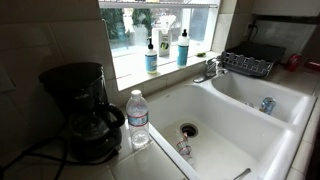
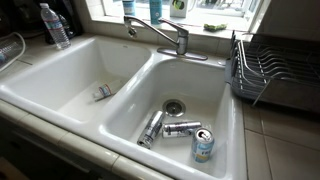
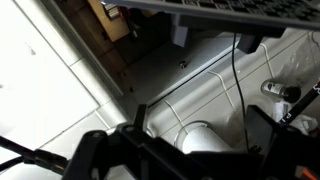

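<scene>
In the wrist view my gripper shows dark at the bottom, its fingers spread apart, with nothing seen held between them. A white round object [image 3: 203,138] lies beyond the fingers. Neither exterior view shows the gripper. Several cans lie in the double sink [image 2: 105,125]: an upright light-blue can [image 2: 203,146], a lying can [image 2: 182,129] and a tilted can [image 2: 151,130] are in the right basin. Another can [image 2: 101,93] rests in the left basin. A clear water bottle [image 1: 138,120] stands on the counter.
A coffee maker [image 1: 88,115] stands left of the bottle. The faucet [image 2: 180,38] rises behind the sink, and a dish rack [image 2: 275,70] sits to its right. Soap bottles [image 1: 152,57] line the sill. A black cable [image 3: 240,95] crosses the wrist view.
</scene>
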